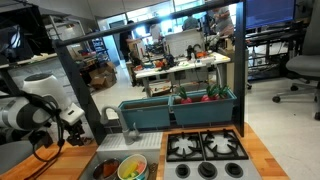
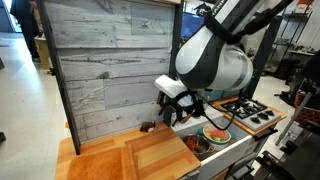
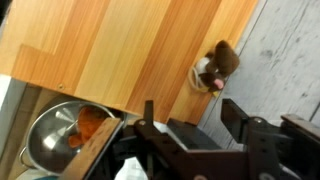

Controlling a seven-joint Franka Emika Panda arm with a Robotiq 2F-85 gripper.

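A small brown-and-white plush toy lies on the wooden counter near the grey wall, ahead of my fingers in the wrist view. In exterior view 2, what looks like the same toy sits at the foot of the wall. My gripper is open, its two fingertips apart and nothing seen between them. In that exterior view, the gripper is above the counter to the toy's right; dark parts blur its outline. In exterior view 1, the white arm reaches down at the left.
A metal pot with something orange-brown inside sits in the sink beside the counter. A pale-rimmed bowl with something yellow inside stands next to it. Further right is the stove, with blue bins behind. An orange mat covers part of the counter.
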